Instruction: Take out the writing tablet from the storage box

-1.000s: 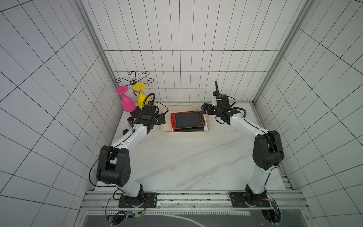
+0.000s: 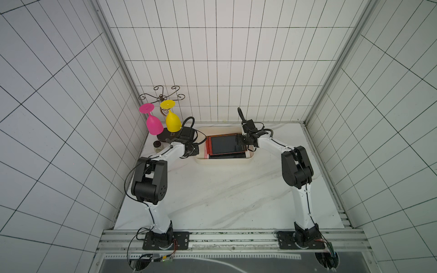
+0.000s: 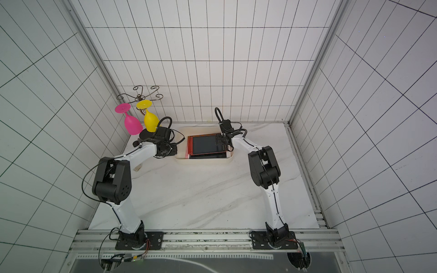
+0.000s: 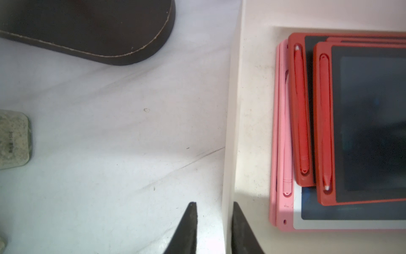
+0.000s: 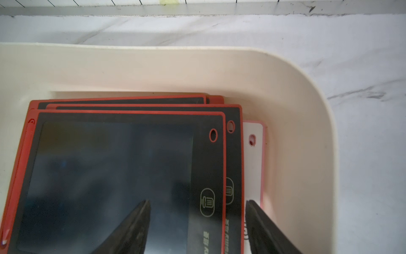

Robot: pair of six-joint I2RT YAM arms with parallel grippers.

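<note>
A cream storage box (image 2: pixel 224 161) stands at the back middle of the table, holding a stack of writing tablets. The top tablet (image 5: pixel 114 169) has a red frame, a dark screen and a red pen in its left edge. Beneath it lie more red-framed tablets and a pink one (image 4: pixel 285 207). My left gripper is part open at the box's left wall, a fingertip close to the rim; whether it touches cannot be told. The right gripper, also open, hovers over the stack's right side, its fingers apart, nothing held.
Pink (image 2: pixel 154 123) and yellow (image 2: pixel 173 122) goblets hang on a metal rack behind the left arm. A dark base (image 4: pixel 105 29) and a grey object (image 4: pixel 12 138) lie left of the box. The front of the table is clear.
Both arms have come lower and reached further in. The right gripper moved left and down over the tablets; the left one moved down by the box's left side. The tablets have not moved.
</note>
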